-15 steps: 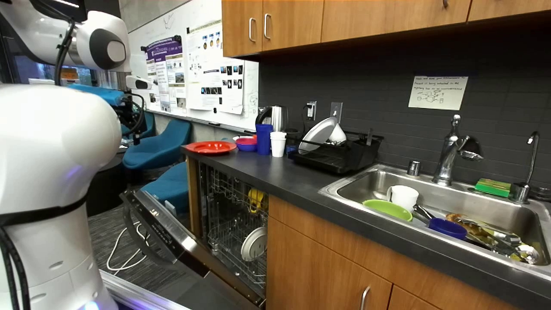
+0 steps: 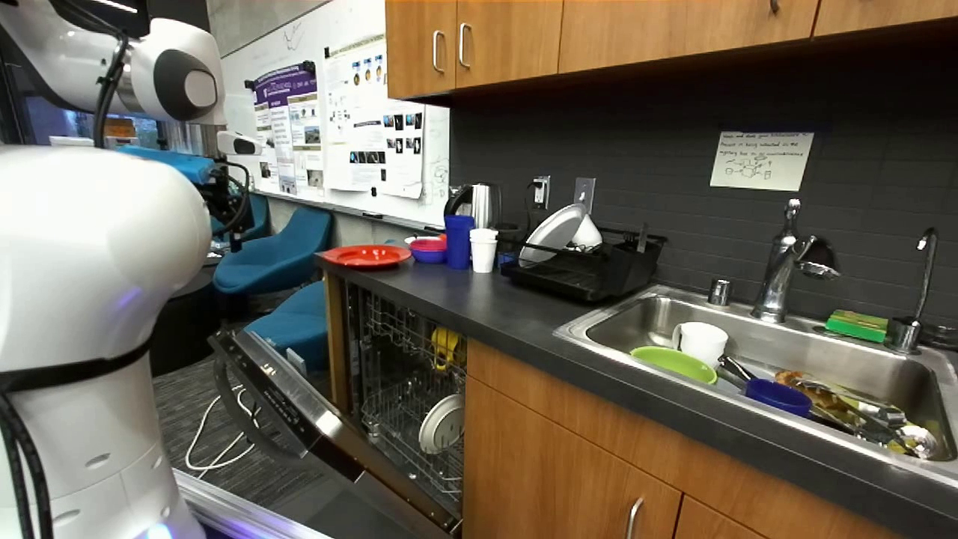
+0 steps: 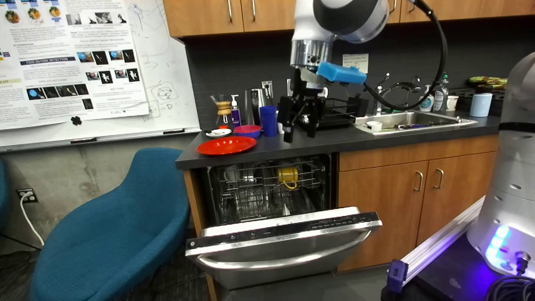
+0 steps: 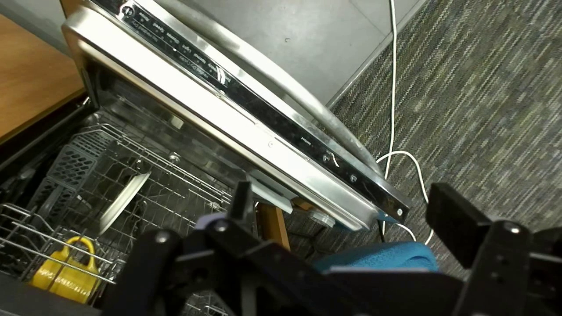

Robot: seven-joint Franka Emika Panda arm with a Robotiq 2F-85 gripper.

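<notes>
My gripper (image 3: 300,133) hangs in front of the counter edge, above the dishwasher's partly lowered door (image 3: 286,251). Its two black fingers (image 4: 454,224) stand wide apart, with nothing between them in the wrist view. Below, the door's top edge (image 4: 253,129) runs diagonally across that view. Inside the dishwasher, a yellow mug (image 4: 66,276) sits in the upper rack and a white plate (image 4: 124,202) stands lower down. Exterior view 1 shows only part of the gripper, behind the arm, so its fingertips are not clear there.
On the counter lie a red plate (image 3: 227,145), stacked bowls (image 3: 248,131) and a blue cup (image 3: 268,121). Farther right are a black dish rack (image 2: 584,269) and a sink (image 2: 660,310) full of dishes. A teal chair (image 3: 115,235) stands left of the dishwasher.
</notes>
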